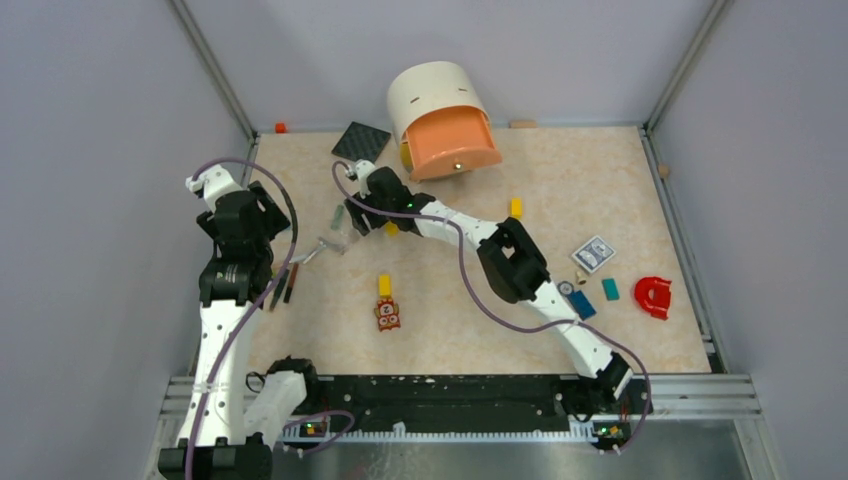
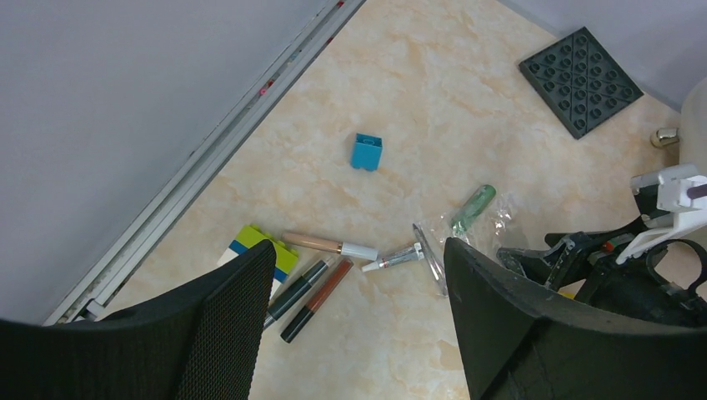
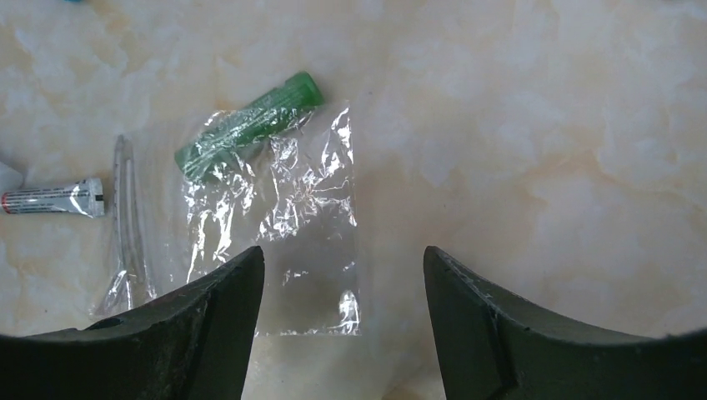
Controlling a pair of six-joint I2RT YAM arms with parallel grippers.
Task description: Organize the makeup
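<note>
A clear plastic bag (image 3: pixel 308 283) lies flat on the table, a green tube (image 3: pixel 288 102) partly under or inside its upper edge; I cannot tell which. Left of the bag is a small silver tube (image 3: pixel 58 198). In the left wrist view a brown-and-white stick (image 2: pixel 313 242), a dark pencil (image 2: pixel 292 296) and a reddish-brown pencil (image 2: pixel 321 296) lie together. My right gripper stands open above the table by the bag's lower right, nothing between its fingers. My left gripper is open and empty over the left side. An orange drawer (image 1: pixel 450 140) stands open in a cream cabinet (image 1: pixel 432 85).
A dark studded plate (image 1: pixel 361 142) lies at the back. Yellow blocks (image 1: pixel 385 285), an owl figure (image 1: pixel 387 314), a card deck (image 1: pixel 593 254) and a red ring-like piece (image 1: pixel 654 297) are scattered about. The front middle is mostly clear.
</note>
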